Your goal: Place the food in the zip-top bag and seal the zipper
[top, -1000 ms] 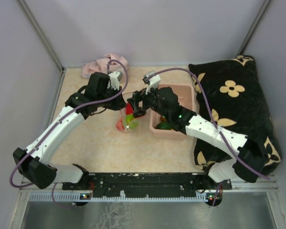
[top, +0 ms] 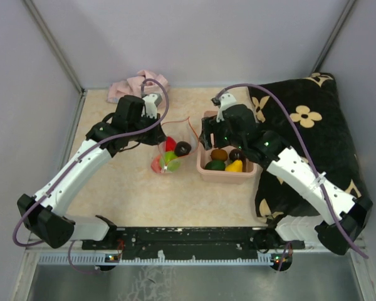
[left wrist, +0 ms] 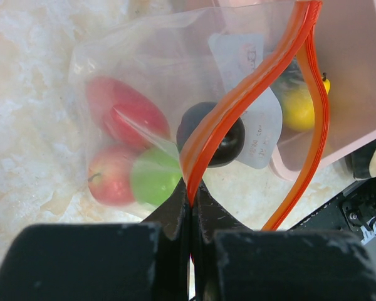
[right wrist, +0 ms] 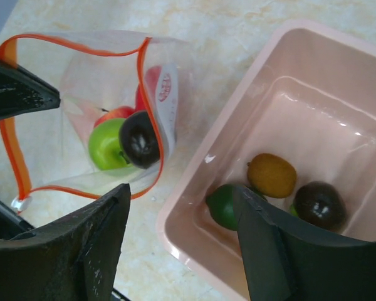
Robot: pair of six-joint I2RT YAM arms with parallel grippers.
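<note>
The zip top bag (left wrist: 119,75) stands open with orange zipper, holding red fruit (left wrist: 131,119), an apple (left wrist: 106,175), a green fruit (right wrist: 106,147) and a dark one (right wrist: 138,138). My left gripper is shut on the bag's zipper edge. My right gripper hangs part open over the near left side of the pink bin (top: 229,177), nothing seen between its fingers. The bin holds a brown fruit (right wrist: 271,174), a green one (right wrist: 220,207), a dark one (right wrist: 319,207) and a yellow one (top: 235,166).
A pink cloth (top: 128,88) lies at the back. A black patterned cushion (top: 307,138) fills the right side. The table (top: 106,188) is clear at the front left.
My right gripper has moved from over the bag rightward to over the bin, uncovering the dark fruit in the bag. The left arm is still.
</note>
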